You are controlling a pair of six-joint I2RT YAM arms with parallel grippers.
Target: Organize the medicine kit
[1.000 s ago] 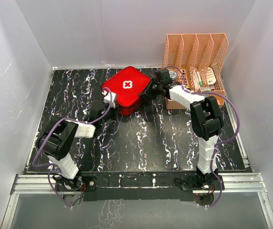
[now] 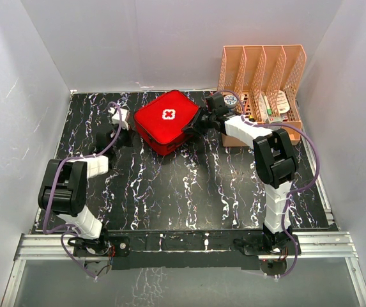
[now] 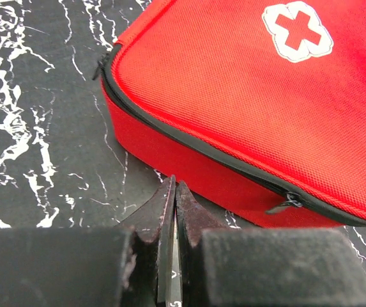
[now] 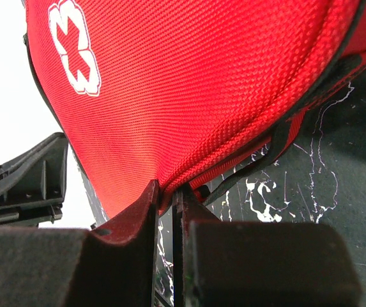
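Note:
The red medicine bag [image 2: 157, 118] with a white cross lies at the back middle of the table. My left gripper [image 2: 126, 135] is just off the bag's left side; in the left wrist view its fingertips [image 3: 168, 192] are shut, with nothing visible between them, below the zipper band. A zipper pull [image 3: 288, 203] hangs to their right. My right gripper is shut on the bag's edge at its right end, beside a black-trimmed strap.
An orange organizer [image 2: 262, 64] with compartments holding small items stands at the back right, behind the right arm. The front middle of the table is clear.
My left gripper has moved left and back, away from the bag. My right gripper still grips the bag's edge.

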